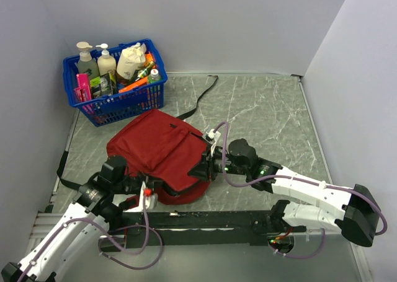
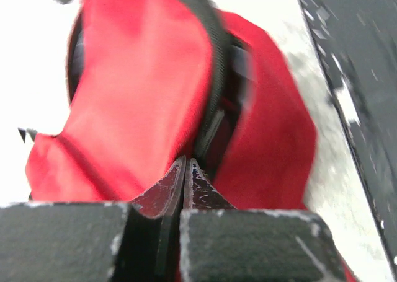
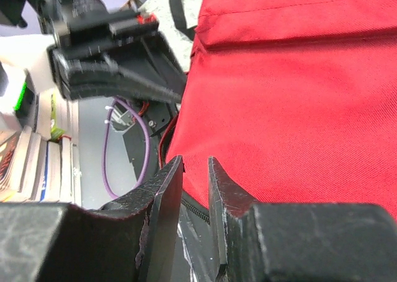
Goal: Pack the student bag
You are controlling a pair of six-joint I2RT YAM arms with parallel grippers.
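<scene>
The red bag [image 1: 162, 147] lies flat on the table, its open dark-edged mouth toward the front edge. At that mouth my left gripper [image 1: 160, 184] is low over the bag; in the left wrist view its fingers [image 2: 205, 195] are shut, tips against the black zipper edge [image 2: 214, 77]. Whether any cloth is pinched there cannot be told. My right gripper [image 1: 197, 172] stands at the bag's right side. Its fingers [image 3: 162, 204] are part open in the right wrist view, with red cloth beyond them and nothing seen between.
A full blue basket [image 1: 130, 102] of bottles and packets stands at the back left. A black strap [image 1: 200, 99] trails behind the bag. The grey marble tabletop [image 1: 273, 114] is clear on the right. Books [image 3: 37, 152] stand in front of the table.
</scene>
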